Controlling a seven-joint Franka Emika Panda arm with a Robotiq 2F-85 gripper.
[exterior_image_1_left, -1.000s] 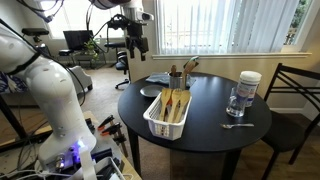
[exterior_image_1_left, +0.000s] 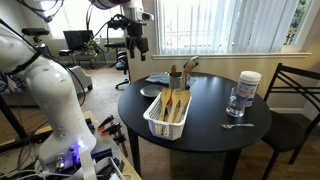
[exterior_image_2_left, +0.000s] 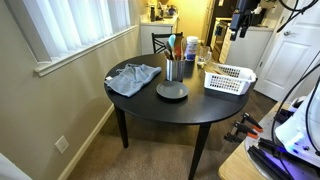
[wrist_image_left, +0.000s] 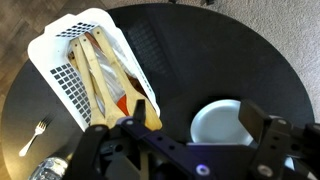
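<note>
My gripper (exterior_image_1_left: 138, 54) hangs high over the left edge of the round black table, well above everything on it. In the wrist view the two dark fingers of the gripper stand wide apart, with nothing held between them. A white basket (exterior_image_1_left: 167, 130) at the near side contains several wooden utensils (wrist_image_left: 98, 75) and something red. Behind it lies a round plate (exterior_image_2_left: 172, 90), pale in the wrist view (wrist_image_left: 220, 124). A metal holder (exterior_image_2_left: 179, 70) with spoons and spatulas stands farther back.
A grey-blue cloth (exterior_image_2_left: 133, 79) lies near the window side. On the right are a clear pitcher (exterior_image_1_left: 236, 103), a white canister (exterior_image_1_left: 248, 84) and a fork (exterior_image_1_left: 238, 125). The table's middle has bare room; one black chair stands to the right of it.
</note>
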